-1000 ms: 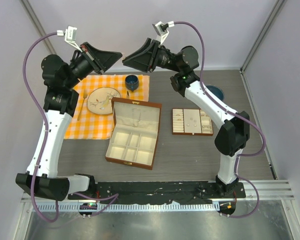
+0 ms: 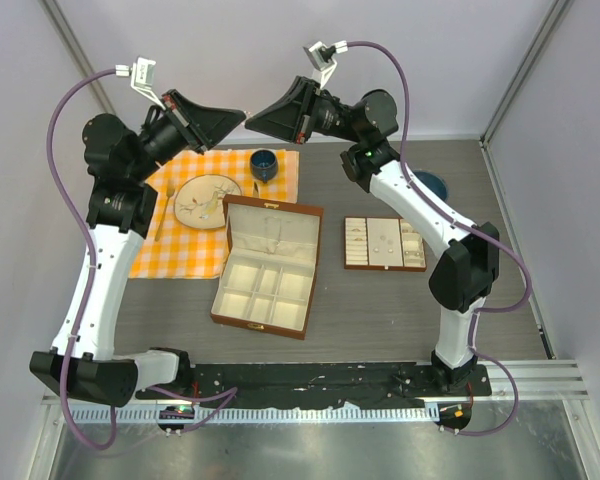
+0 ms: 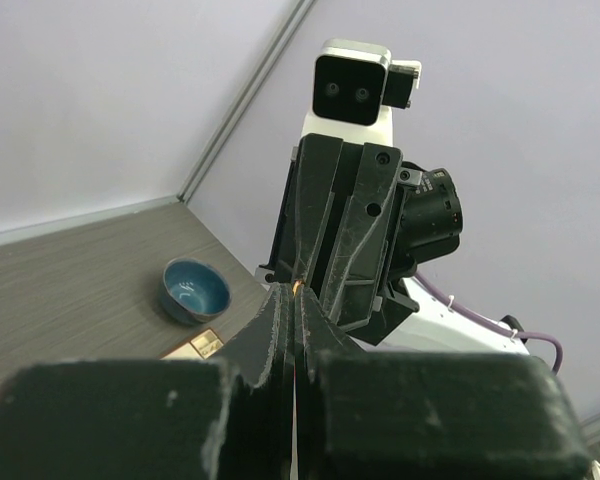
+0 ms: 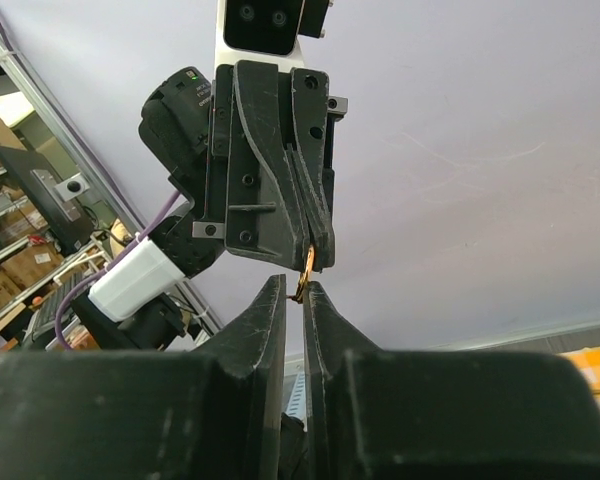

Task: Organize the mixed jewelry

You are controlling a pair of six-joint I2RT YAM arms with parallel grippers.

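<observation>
Both grippers are raised above the table, tip to tip. My left gripper (image 2: 240,113) is shut. My right gripper (image 2: 251,122) is shut on a small gold piece of jewelry (image 4: 306,271), which sits right at the meeting point of the two sets of fingertips. Below, an open jewelry box (image 2: 220,305) has empty-looking cream compartments. A second, shallower organizer (image 2: 385,262) on the right holds small pieces. A plate (image 2: 190,205) with a branch pattern lies on the checked cloth (image 2: 150,260).
A dark cup (image 2: 263,166) stands at the back of the cloth. A blue bowl (image 3: 195,290) is at the back right, partly behind the right arm. Utensils lie beside the plate. Bare table shows at the front right.
My left gripper has shifted very slightly toward the front. The right arm and the things on the table look unchanged.
</observation>
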